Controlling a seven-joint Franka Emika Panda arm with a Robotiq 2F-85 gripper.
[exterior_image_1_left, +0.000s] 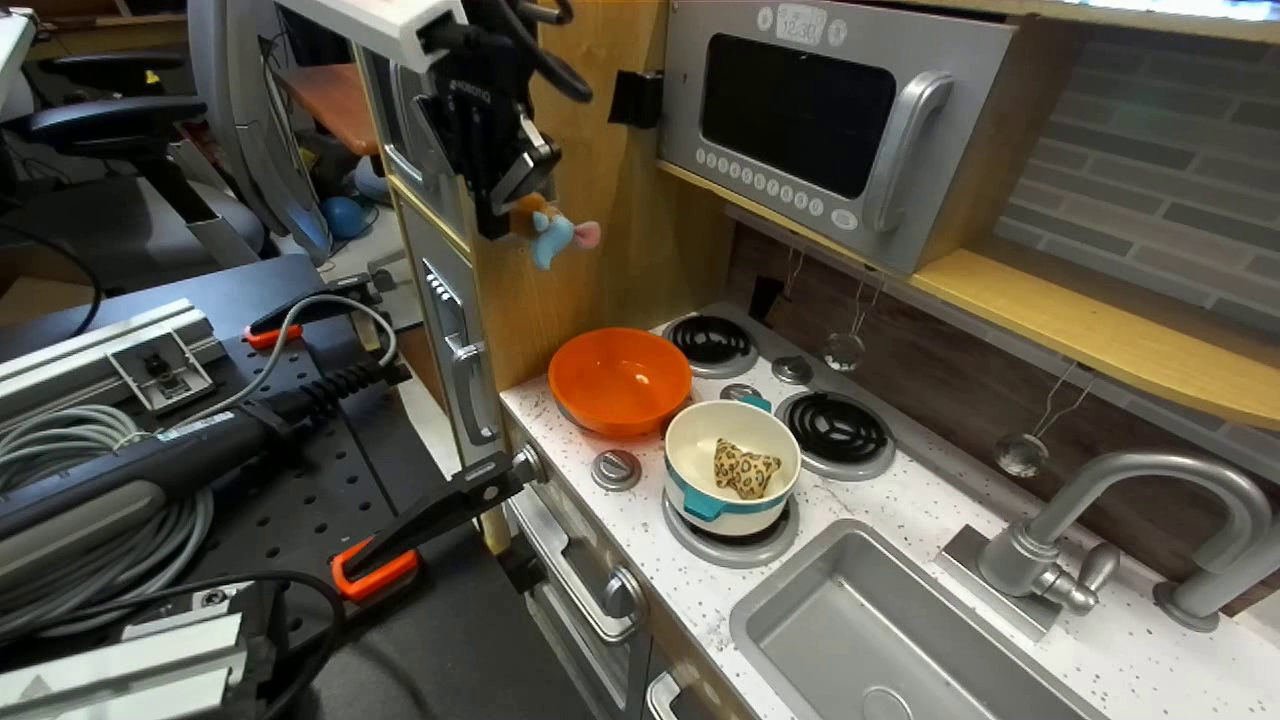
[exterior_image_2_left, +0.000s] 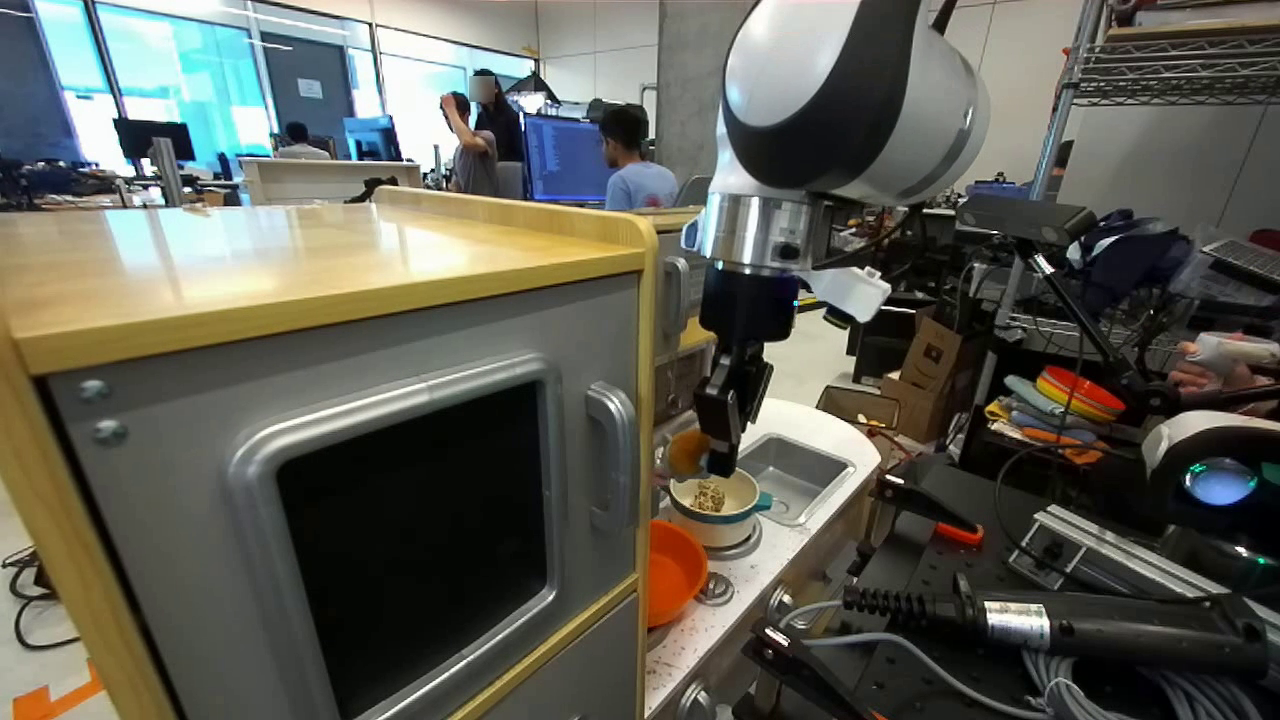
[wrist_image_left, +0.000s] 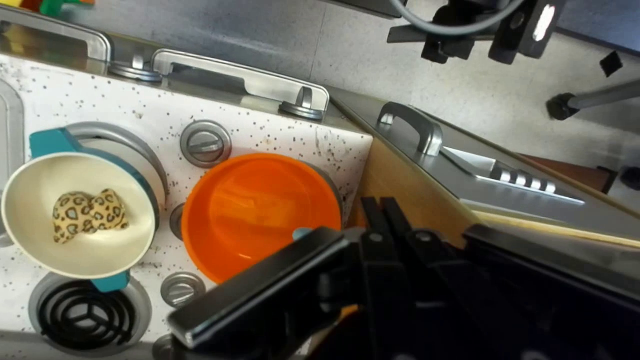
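A small plush toy, orange-brown with pale blue and pink parts, hangs at the tip of my gripper. My gripper is shut on a thin part of it, high beside the wooden side panel. In exterior view 2 the toy's brown part shows beside the fingertips. The wrist view has the gripper with its fingers together; most of the toy is hidden there. Below, an orange bowl stands empty on a burner. A leopard-print plush lies inside the cream and teal pot.
A sink and faucet lie right of the pot. Microwave and shelf overhang the back of the counter. The tall cabinet borders the bowl's side. Knobs stick up from the counter.
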